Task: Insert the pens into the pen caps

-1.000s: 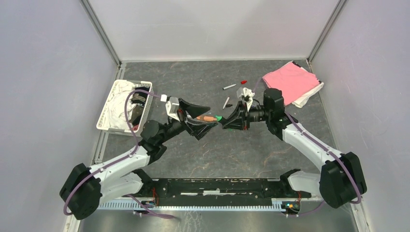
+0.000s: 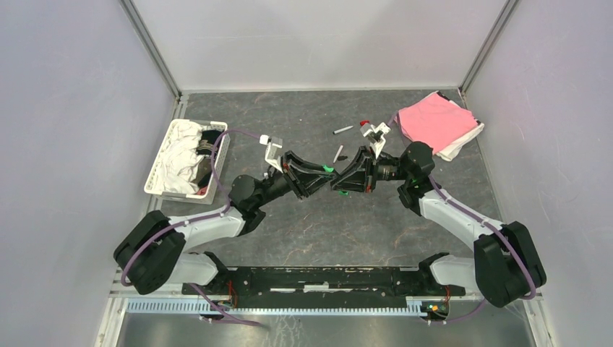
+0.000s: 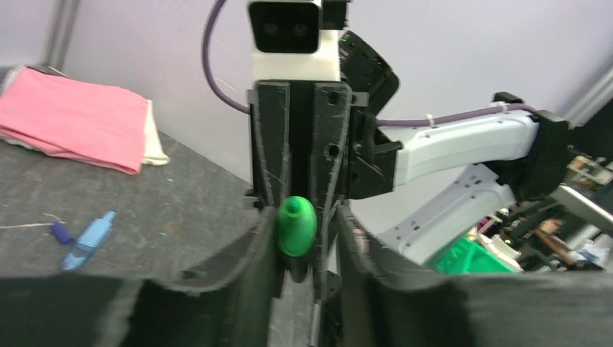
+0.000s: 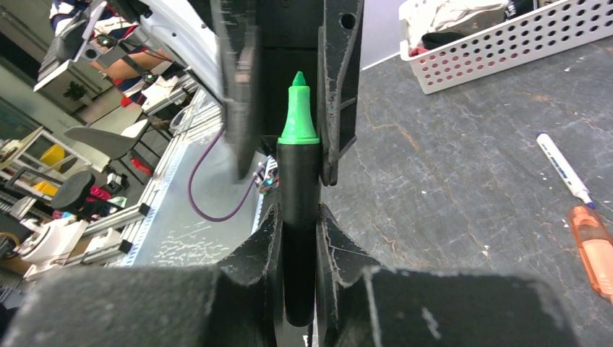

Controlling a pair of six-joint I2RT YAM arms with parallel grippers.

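Note:
In the middle, my right gripper [image 2: 340, 184] is shut on an upright black pen [image 4: 298, 217], whose green tip end [image 4: 298, 116] points up in the right wrist view. My left gripper [image 2: 318, 177] faces it, its fingers part open around that green end [image 3: 295, 225]; whether they touch it is unclear. Other markers lie on the table behind: a white one [image 4: 564, 168], an orange one [image 4: 591, 253] and a light blue one [image 3: 90, 238].
A white basket [image 2: 155, 163] of cloths stands at the left. Pink cloth [image 2: 426, 123] on white cloth lies at the back right. The front and back of the table [image 2: 289, 116] are mostly clear.
My left gripper has moved right toward the right gripper and narrowed round the green end; the orange shape visible between the grippers a second ago is now covered in the top view.

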